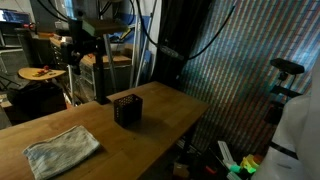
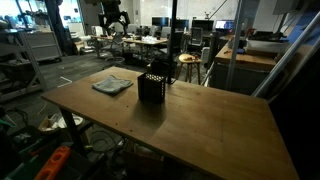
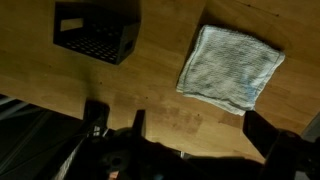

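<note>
A light grey cloth (image 1: 62, 151) lies flat on the wooden table, at the left in exterior view 1. To its right stands a black mesh holder (image 1: 128, 110), open at the top; exterior view 2 also shows the holder (image 2: 152, 90) beside the cloth (image 2: 112, 85). High above the table, my gripper is open, its two fingers wide apart and nothing between them. From the wrist, the cloth (image 3: 230, 68) appears just ahead and slightly right of the fingers, while the holder (image 3: 97, 38) is at upper left.
Bare tabletop (image 2: 220, 115) stretches away from the holder on the side opposite the cloth. A dark vertical post (image 2: 173, 40) rises behind the table. Cables and small items clutter the area below the table's near edge.
</note>
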